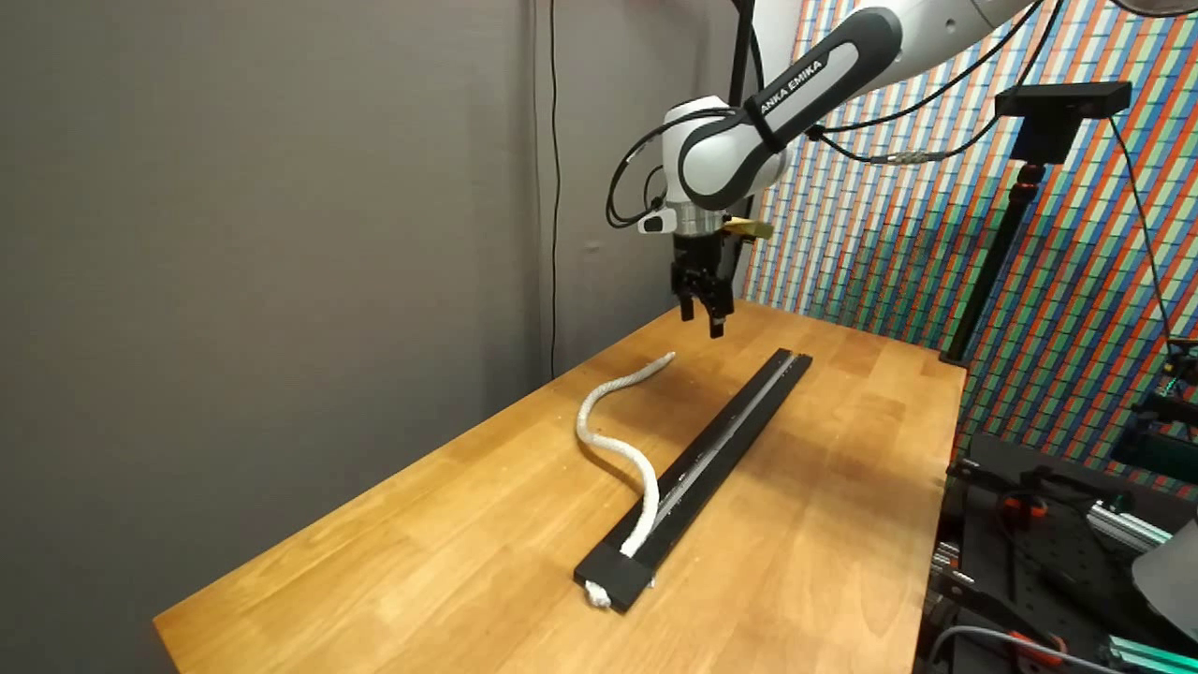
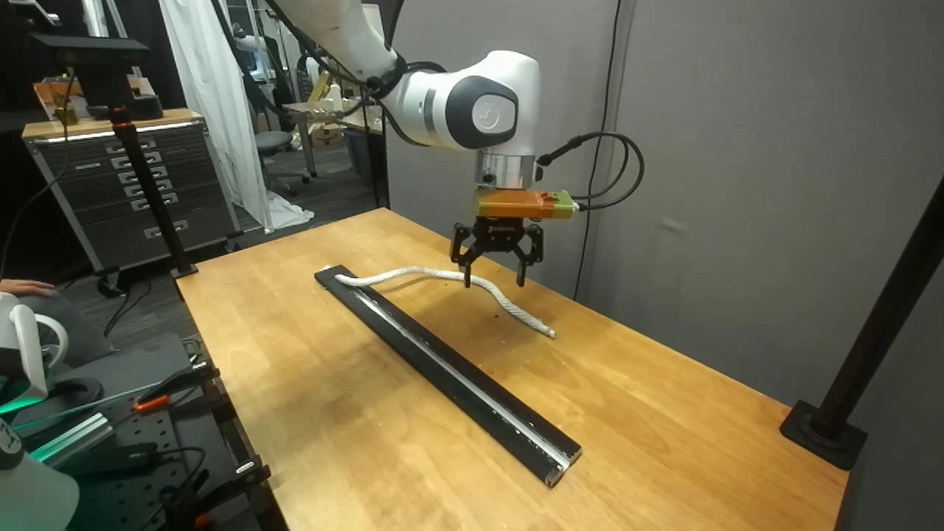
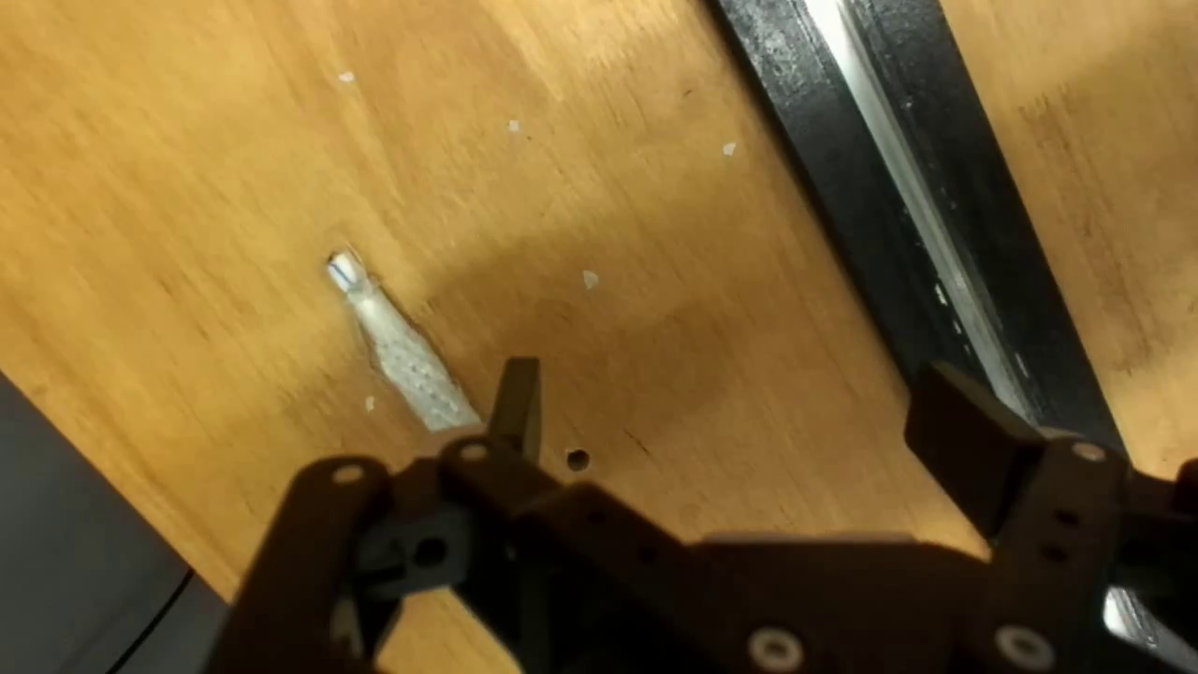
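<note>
A white rope (image 1: 615,444) curves over the table, one end passing through the near end of a long black channel (image 1: 719,459). From there it swings off to the wall side, and its loose end (image 3: 410,359) lies on bare wood, left of my left finger in the wrist view. A pale groove (image 2: 478,389) runs along the black channel and is empty over most of its length. My gripper (image 2: 495,279) hangs above the table, open, with nothing between its fingers. In the wrist view, the gripper spans the wood between the rope and the channel.
The wooden table (image 1: 416,550) is otherwise clear. A grey wall (image 1: 337,225) borders one side. Black stands (image 2: 823,425) rise from table corners, and a cart with tools (image 2: 150,442) sits along the other side.
</note>
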